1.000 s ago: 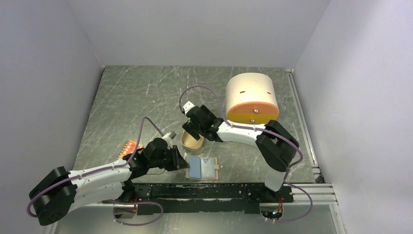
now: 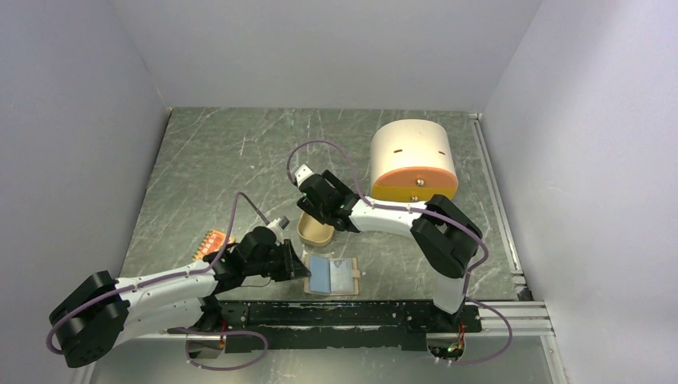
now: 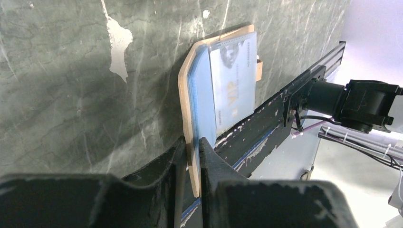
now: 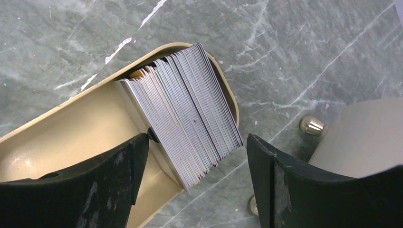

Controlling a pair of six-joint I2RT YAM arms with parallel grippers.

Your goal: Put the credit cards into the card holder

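Observation:
A beige oval container (image 4: pixel 71 128) holds a tight row of several cards (image 4: pixel 190 114), standing on edge at its far end. Over that row my right gripper is spread, one finger to each side of the cards. In the top view the arm hides the cards, and only the near part of the container (image 2: pixel 316 232) shows. At the table's front lies the card holder (image 3: pixel 233 80), opened out, with a tan edge, blue inside and a clear pocket showing a printed insert. My left gripper is shut on its left edge.
A cream rounded box (image 2: pixel 412 152) with an orange and yellow front stands right of the right gripper. An orange notebook (image 2: pixel 213 242) lies behind the left arm. The back left of the table is bare.
The right gripper has shifted slightly left over the container, and its arm has swung a little with it. The left arm and the card holder have stayed in place.

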